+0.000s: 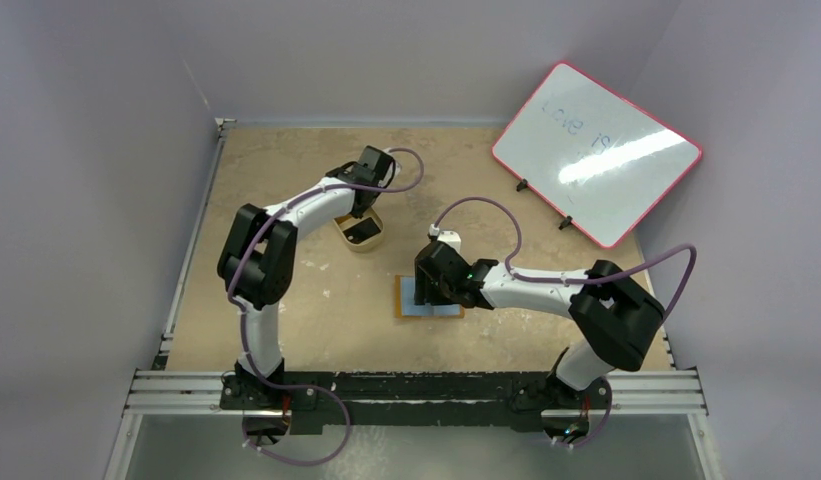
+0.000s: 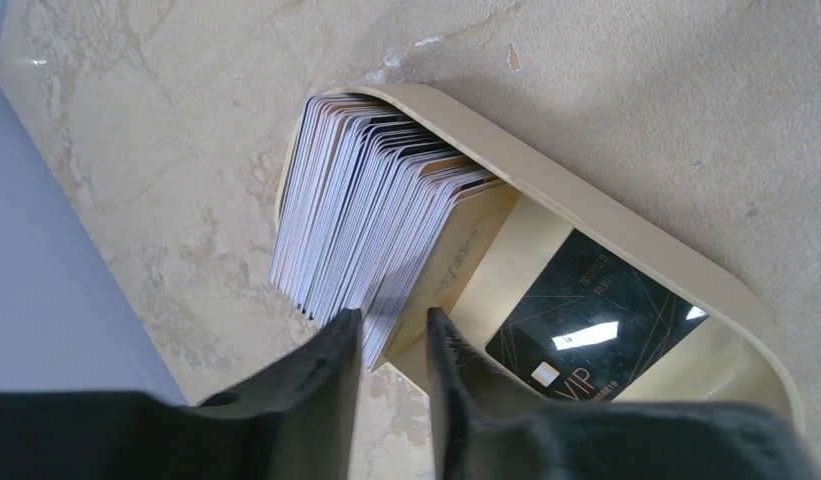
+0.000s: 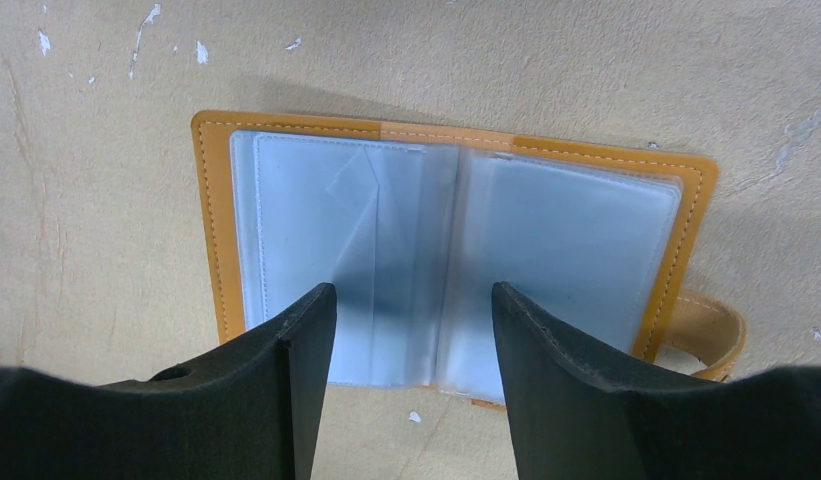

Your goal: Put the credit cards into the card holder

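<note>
In the left wrist view, a tight row of credit cards [image 2: 371, 200] leans on edge at one end of a beige box [image 2: 626, 215]. A black VIP card [image 2: 596, 320] lies flat in the same box. My left gripper is partly open at the front of the row, its fingertips on either side of the front cards' near corner; whether they touch is unclear. The card holder [image 3: 211, 230], tan with clear bluish sleeves, lies spread flat on the table. Over its near part my right gripper stands open and empty.
A whiteboard [image 1: 596, 150] with a red rim stands propped up at the back right of the table. Between the box and the card holder the tabletop [image 1: 331, 300] is bare. Purple cables run along both arms.
</note>
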